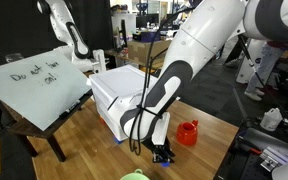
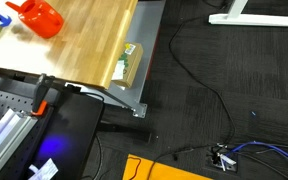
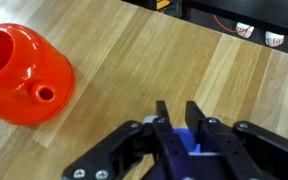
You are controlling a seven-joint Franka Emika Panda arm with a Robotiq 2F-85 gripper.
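Note:
My gripper [image 1: 165,156] is low over the wooden table, shut on a small blue object. In the wrist view the blue object [image 3: 187,139] shows between and behind the dark fingers, which hide much of it. Exterior view 1 shows only a bit of the blue object [image 1: 168,163] under the fingertips; whether it touches the table I cannot tell. A red watering can [image 1: 187,134] stands apart from the gripper, and it fills the left side of the wrist view [image 3: 29,85]. Near the front edge of exterior view 1 is a green bowl [image 1: 136,175].
Behind the arm stands a large white box [image 1: 124,88]. The wooden table [image 3: 174,60] is bare between the watering can and the far edge. In exterior view 2 a small box [image 2: 127,65] sits by the table's edge.

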